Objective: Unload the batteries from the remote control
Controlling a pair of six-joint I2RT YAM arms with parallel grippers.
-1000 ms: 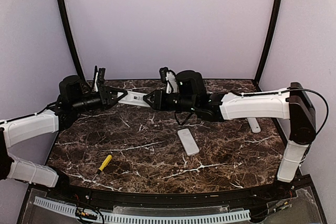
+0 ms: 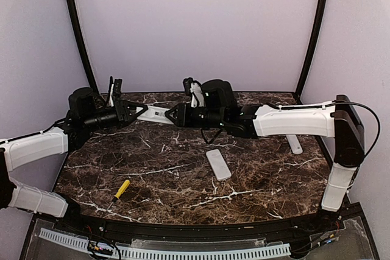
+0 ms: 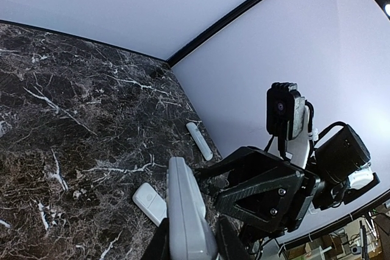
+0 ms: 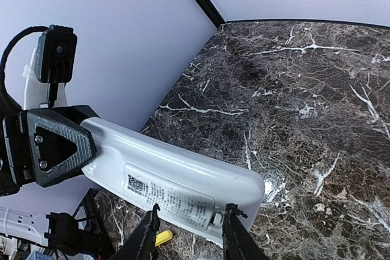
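Note:
A white remote control [image 2: 157, 114] [image 3: 186, 205] [image 4: 173, 162] is held in the air between both arms, its underside compartment with a printed label facing the right wrist camera. My left gripper [image 2: 140, 111] is shut on the remote's far end. My right gripper [image 2: 175, 114] is at the other end, its dark toothed fingertips at the small end of the compartment [image 4: 217, 217]; whether a battery is between them is hard to tell, but it is closed at the remote.
A white flat piece [image 2: 218, 164] lies on the marble table centre, another white slim object [image 2: 294, 144] at the right, and a yellow screwdriver [image 2: 121, 190] at the front left. The table's front middle is mostly clear.
My right gripper and arm have shifted very slightly around the remote's end. The left arm and the objects on the table look unchanged.

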